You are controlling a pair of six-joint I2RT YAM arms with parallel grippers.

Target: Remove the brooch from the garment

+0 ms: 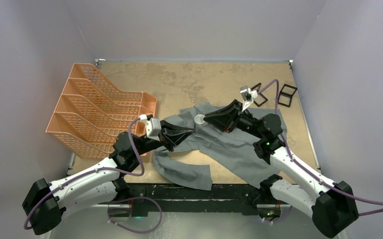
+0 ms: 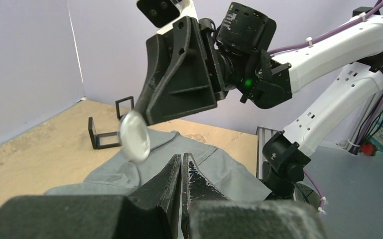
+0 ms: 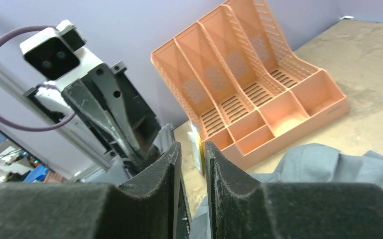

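Note:
The brooch, a white round disc (image 1: 199, 119), is at the tips of my right gripper (image 1: 205, 120), held up over the garment. Seen nearly edge-on in the right wrist view, the brooch (image 3: 197, 149) sits between the two fingers, which are shut on it. My left gripper is shut, with nothing visible between its fingers, and stands just to the left and nearer the front edge than the disc, apart from it. Below both arms the grey garment (image 1: 244, 162) lies spread on the table, partly folded at its left; no link between it and the disc shows.
An orange compartmented rack (image 1: 99, 107) stands at the left, close to the left arm. Two small black frames (image 1: 287, 95) lie at the back right. The back middle of the tan table (image 1: 189, 82) is bare.

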